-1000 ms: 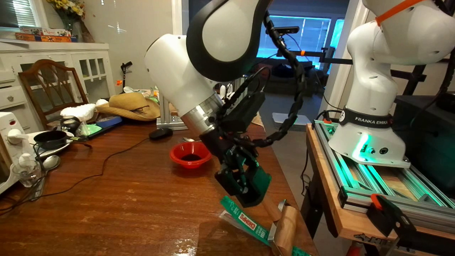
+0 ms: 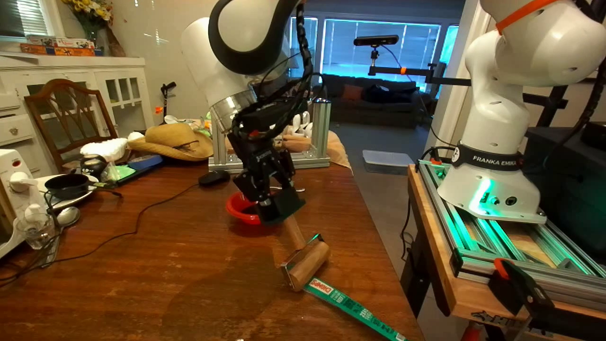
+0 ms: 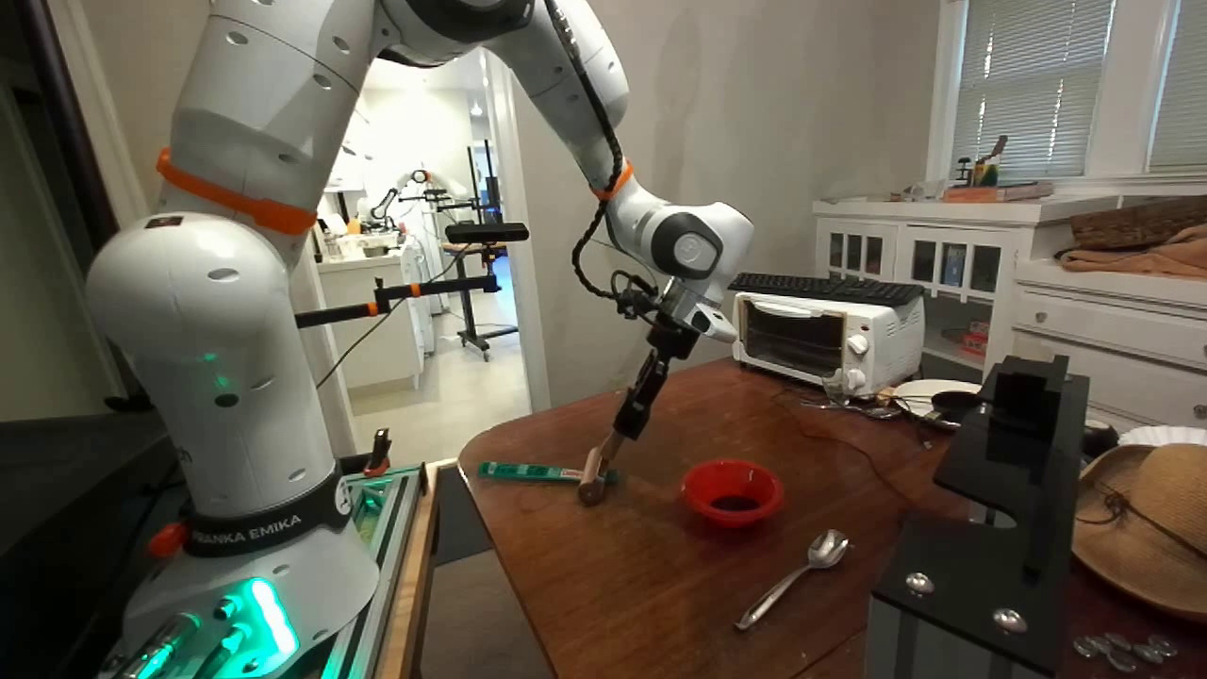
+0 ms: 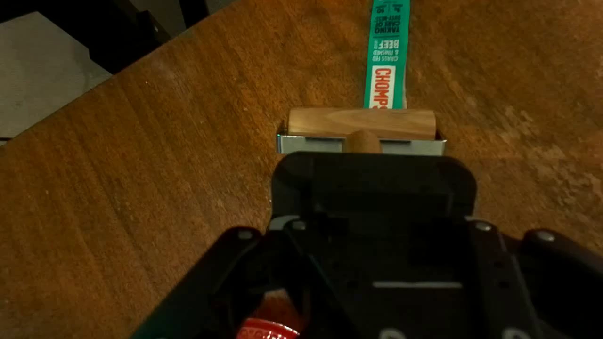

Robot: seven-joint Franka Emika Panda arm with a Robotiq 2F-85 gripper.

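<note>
My gripper [image 2: 279, 205] is shut on the handle of a wooden roller [image 2: 309, 263], which slants down from the fingers toward the table. In the wrist view the roller's wooden cylinder [image 4: 362, 122] and metal frame show just beyond the black block on the handle's end, which hides most of the handle. A green Chomps packet [image 2: 352, 307] lies flat on the table, one end right by the roller head; whether the two touch I cannot tell. In the second exterior view the roller head [image 3: 591, 480] overlaps the packet [image 3: 526, 471]. Behind my gripper is a red bowl [image 3: 732, 492] with something dark inside.
A spoon [image 3: 797, 578] lies past the bowl. A white toaster oven [image 3: 832, 339], a black pan [image 2: 67, 185] and a straw hat [image 2: 170, 141] stand around the far sides. A cable [image 2: 136, 230] crosses the table. The table's front middle is clear.
The arm has moved left and back with the roller in its grip, and the roller has turned. The packet's far end, bare before, now meets the roller head in view. The bowl is partly covered.
</note>
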